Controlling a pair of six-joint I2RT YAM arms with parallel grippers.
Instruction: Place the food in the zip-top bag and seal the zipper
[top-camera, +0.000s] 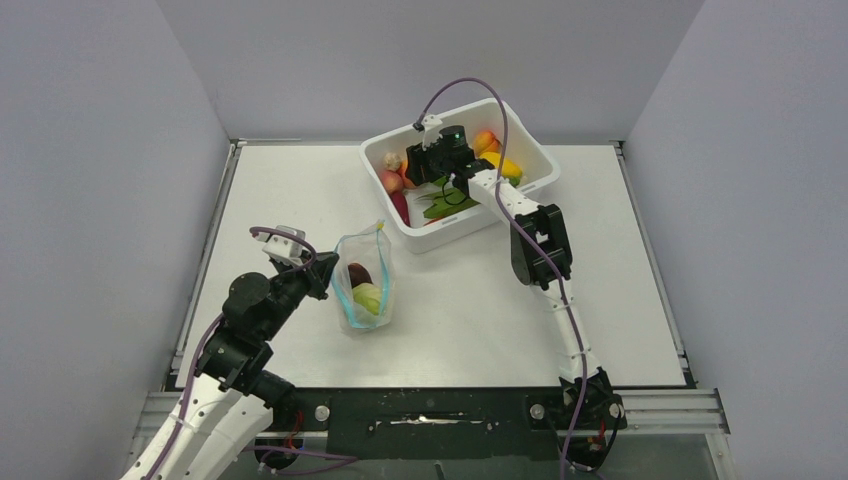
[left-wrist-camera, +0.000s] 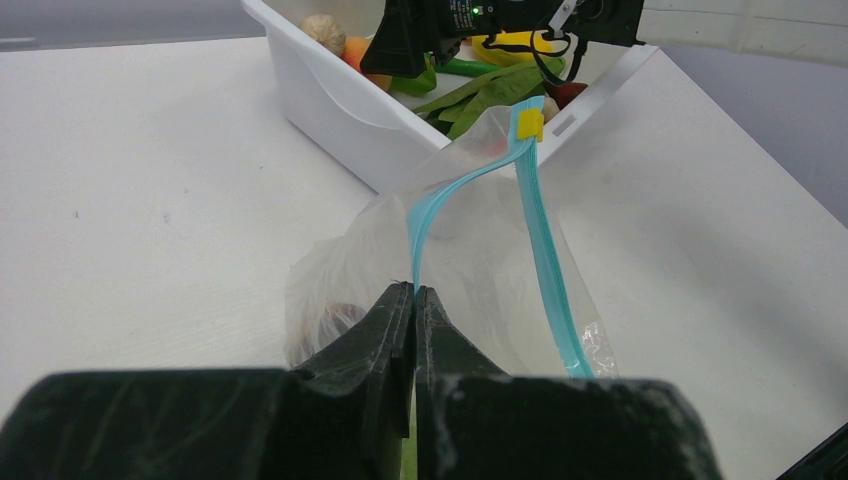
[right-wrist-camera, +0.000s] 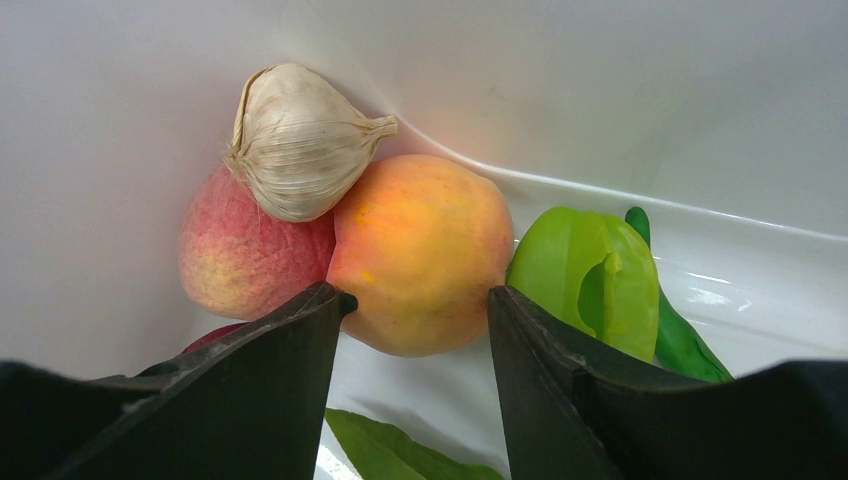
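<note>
A clear zip bag (top-camera: 368, 298) with a teal zipper stands open on the table, holding a dark item and a pale green one. My left gripper is shut at the bag's rim, by the teal strip; whether film is between its fingers is hard to tell. Inside the white bin, my right gripper is part open around the lower part of an orange peach (right-wrist-camera: 420, 240), fingertips at its sides. Beside it are a red peach (right-wrist-camera: 240, 250), a garlic bulb (right-wrist-camera: 300, 135) and a green pepper (right-wrist-camera: 565, 260).
The white bin (top-camera: 460, 235) at the back centre holds more produce, including leafy greens and yellow items. The table (top-camera: 610, 290) is clear to the right and at the back left.
</note>
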